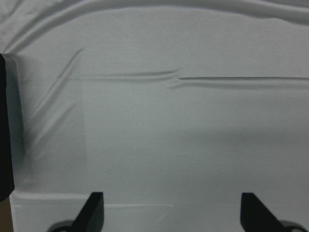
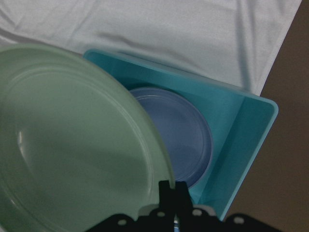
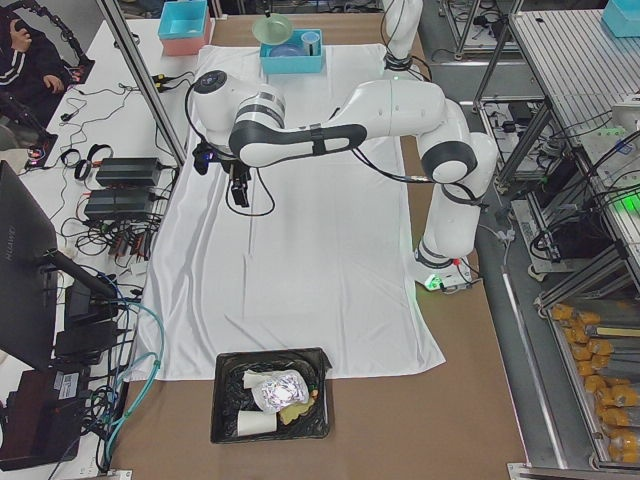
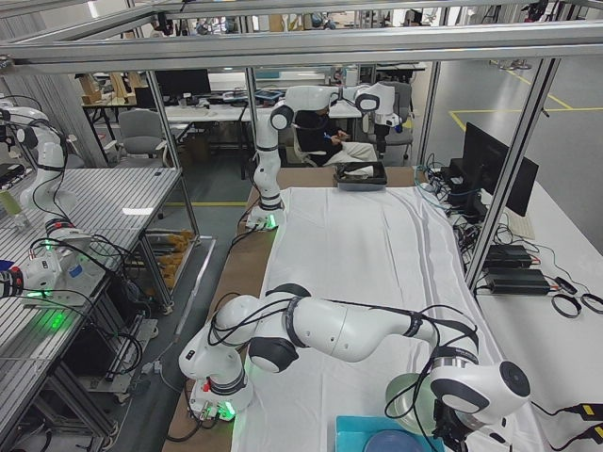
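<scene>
A green plate [image 2: 72,135] is held at its rim by my right gripper, shut on it, raised above the left edge of a teal bin [image 2: 241,145]. Inside that bin lie a blue plate [image 2: 178,135] and, in the camera left view, a light blue cup [image 3: 310,42]. My left gripper stands open over the white cloth [image 1: 169,121], nothing between its fingers.
A black lined tray [image 3: 270,430] with foil, white items and yellow scraps sits at the opposite end of the table. Much of the cloth between is clear. A monitor and cables line the side table; metal posts frame the workspace.
</scene>
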